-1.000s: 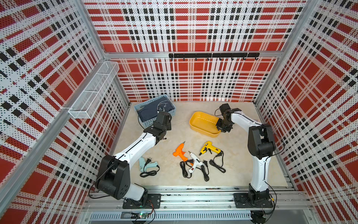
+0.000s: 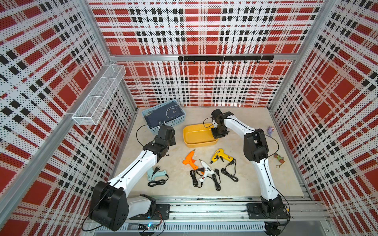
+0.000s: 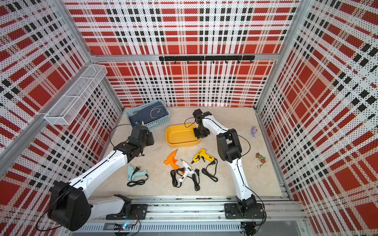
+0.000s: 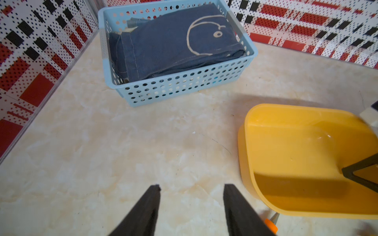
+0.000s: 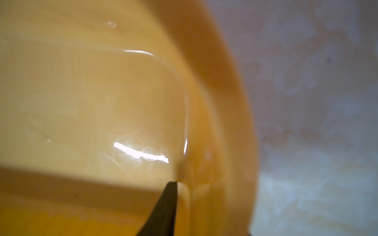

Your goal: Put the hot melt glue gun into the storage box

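Observation:
An empty yellow plastic box point(image 2: 198, 135) stands mid-table towards the back. My right gripper point(image 2: 217, 134) is at the box's right end, astride its wall; in the right wrist view one dark finger point(image 5: 167, 208) shows inside and the other is almost wholly hidden. The fingers look apart. Over bare table left of the box, my left gripper is open and empty. Glue guns lie in front of the box: orange point(image 2: 189, 158), white point(image 2: 207, 170) and yellow point(image 2: 220, 156). A pale teal one point(image 2: 158, 174) lies at the front left, beside the left forearm.
At the back left a light blue basket point(image 4: 173, 87) holds folded dark cloth point(image 4: 177, 43). Coiled black cords trail near the glue guns. Two small toys, one purple point(image 2: 270, 131) and one red-green point(image 2: 280, 158), lie far right. Table between basket and yellow box is clear.
The yellow box has shifted left, turned straighter and come slightly nearer the front, with my right gripper at its end. My left arm has drawn back to the front left. The glue guns have not moved.

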